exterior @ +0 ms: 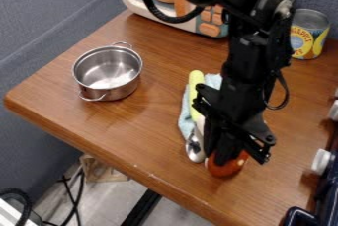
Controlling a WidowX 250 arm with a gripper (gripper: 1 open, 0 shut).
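Observation:
My black gripper hangs low over the right-middle of the wooden table, its fingers around or just over a red round object, which is partly hidden by the gripper; whether the fingers touch it is unclear. Just behind the gripper, a light cloth lies on the table with a yellow object and a metal utensil on it.
A steel pot stands at the left. A can and a toy-like cream appliance are at the back. A black unit with white knobs lines the right edge. The front-left table is clear.

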